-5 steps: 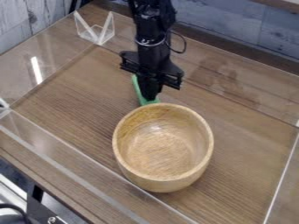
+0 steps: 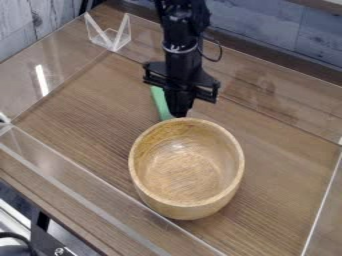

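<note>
The black gripper (image 2: 179, 98) hangs in the upper middle of the camera view, just over the back rim of a large tan bowl (image 2: 185, 184). A green object (image 2: 159, 100) lies on the table behind the bowl, partly hidden by the gripper. The fingertips are small and dark, and I cannot tell whether they hold anything or touch the green object.
The wooden table (image 2: 74, 120) has clear room left of the bowl and to the right. A grey-blue wall runs along the back right, and white wire or plastic pieces sit at the left and upper-left edges.
The gripper has shifted slightly to the right in the view. The bowl has not visibly moved.
</note>
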